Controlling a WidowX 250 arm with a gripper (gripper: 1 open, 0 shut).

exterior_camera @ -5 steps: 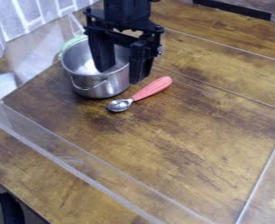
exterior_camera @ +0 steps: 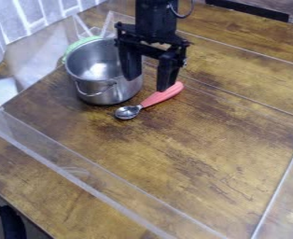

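My black gripper (exterior_camera: 150, 67) hangs over the right side of a steel pot (exterior_camera: 90, 75), its two fingers apart and pointing down. Nothing shows clearly between them. Below it a spoon with a pink handle (exterior_camera: 161, 94) lies on the wooden table (exterior_camera: 199, 168), its metal bowl toward the lower left, just beside the pot. Behind the pot's upper left is a green item (exterior_camera: 75, 47), partly hidden.
A clear plastic edge runs along the table's left side, and another strip lies at the right. The front of the table is free, as is the back right.
The gripper has shifted to the right and slightly down, uncovering more of the pot. The pot and spoon look unmoved.
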